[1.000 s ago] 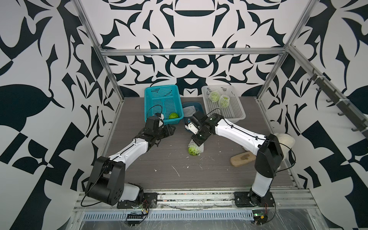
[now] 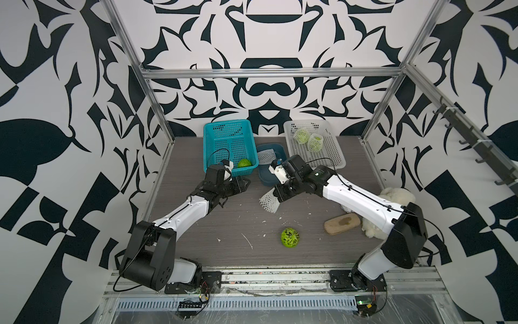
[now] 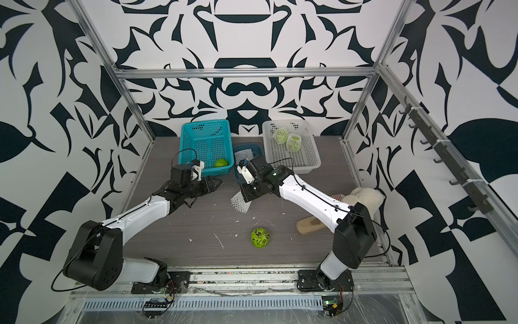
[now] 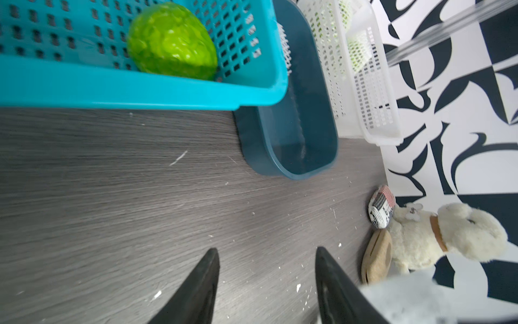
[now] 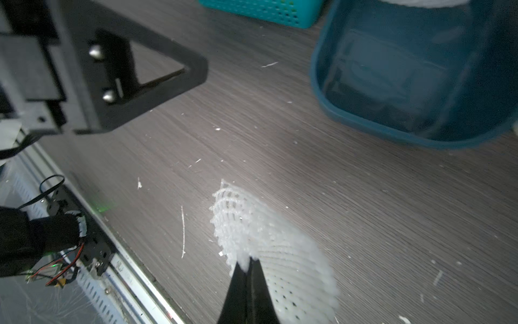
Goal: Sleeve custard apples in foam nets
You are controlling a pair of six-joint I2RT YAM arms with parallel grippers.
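Note:
A white foam net hangs from my right gripper, which is shut on its edge; the net looks empty. In the top left view this net is above the middle of the table. A bare green custard apple sits alone on the table, nearer the front edge and apart from the net. My left gripper stands open beside the teal basket, with nothing between its fingers. Another custard apple rests in the front corner of the teal basket.
A dark blue bin with a foam net stands between the baskets. Netted fruit lies in the white basket. A wooden brush and a plush toy are at right. The front left table is clear.
The custard apple has come out of the net and moved toward the front right. My right gripper has moved up and back with the net. The left arm has barely moved.

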